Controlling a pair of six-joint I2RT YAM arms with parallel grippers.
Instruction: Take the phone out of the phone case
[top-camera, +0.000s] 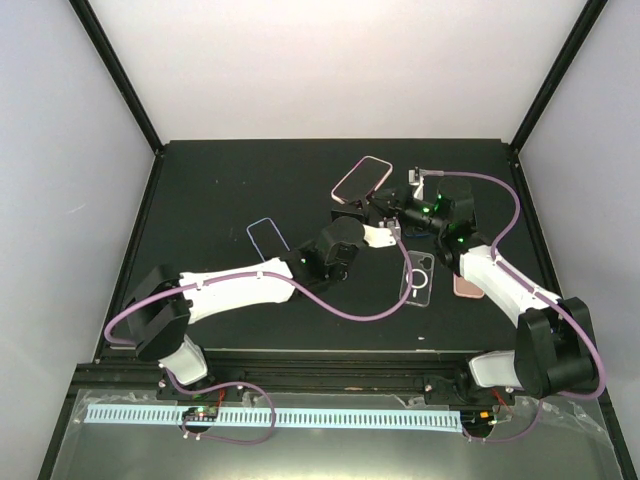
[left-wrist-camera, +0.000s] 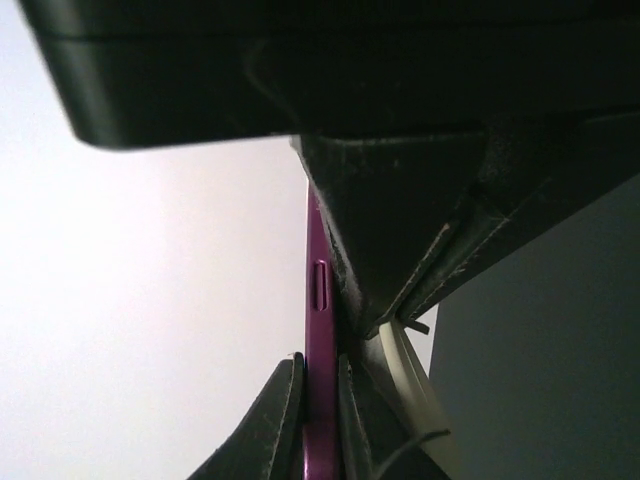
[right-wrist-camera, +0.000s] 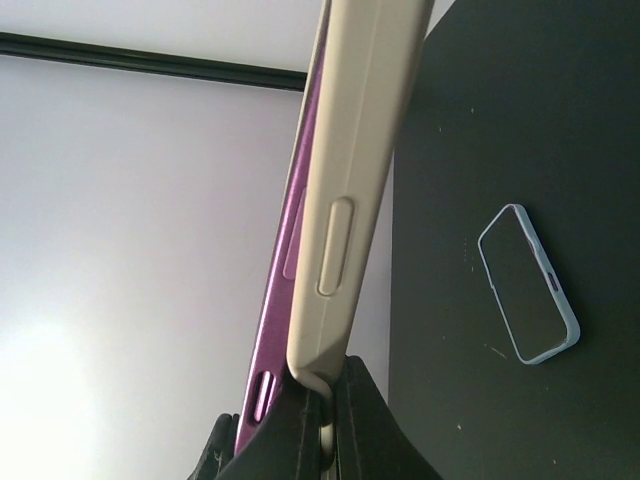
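Note:
The purple-edged phone (left-wrist-camera: 319, 310) is edge-on in the left wrist view, with my left gripper shut on it, one finger on each face. In the right wrist view the phone (right-wrist-camera: 272, 320) leans along the beige phone case (right-wrist-camera: 350, 190), its lower part standing out past the case's rim. My right gripper is shut on the case's lower edge. How much of the phone's far end sits in the case is hidden. From above, both grippers meet at the near end of the raised phone and case.
An empty light-blue case (top-camera: 268, 238) lies on the black table at left. A clear case with a ring (top-camera: 418, 280) and a pink case (top-camera: 468, 287) lie near the right arm. The table's far left is free.

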